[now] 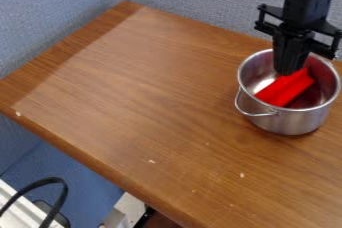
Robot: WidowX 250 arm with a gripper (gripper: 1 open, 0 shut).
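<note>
A steel pot [281,120] with a wire handle stands on the wooden table [134,112] at the right. A red elongated object [282,91] lies inside it. My black gripper [287,64] reaches down from the top right into the mouth of the pot, its tips just above or beside the red object's far end; it looks shut, with nothing visible between its fingers.
The left and middle of the table are bare. Grey-blue padded walls [54,22] line the left and back. A black cable [54,187] and white fittings lie below the table's edge at the lower left.
</note>
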